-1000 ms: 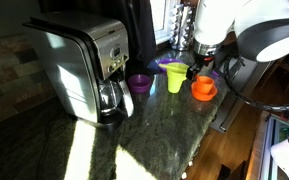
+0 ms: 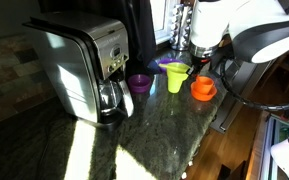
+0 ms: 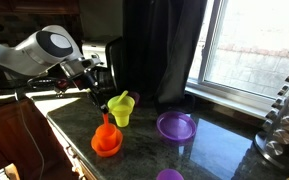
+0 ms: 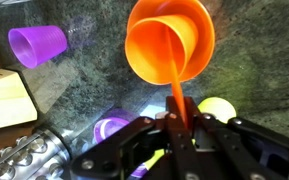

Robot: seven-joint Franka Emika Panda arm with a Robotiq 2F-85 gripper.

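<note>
An orange utensil (image 4: pixel 175 74) has its upper end at my gripper, whose fingers are shut on it. Its lower part reaches into an orange cup (image 4: pixel 152 45). That cup sits in a wider orange bowl (image 4: pixel 200 20) on the dark counter; the same bowl (image 3: pixel 108 148) stands near the counter's front edge in exterior view 2. Beside it is a yellow-green cup (image 3: pixel 121 106) with a yellow-green utensil (image 3: pixel 118 97) leaning out of it. My gripper (image 3: pixel 102 106) is just above the orange cup. Whether the utensil touches the cup's bottom cannot be seen.
A purple plate (image 3: pixel 177 126) lies near the window, and a purple cup (image 2: pixel 139 83) stands beside the coffee maker (image 2: pixel 91 70). A metal rack (image 3: pixel 281 125) is at the far right of exterior view 2. Bare counter (image 2: pixel 149 140) spreads before the coffee maker.
Over the last second my arm has shifted only slightly above the orange cup. The cups, bowl and coffee maker look unmoved.
</note>
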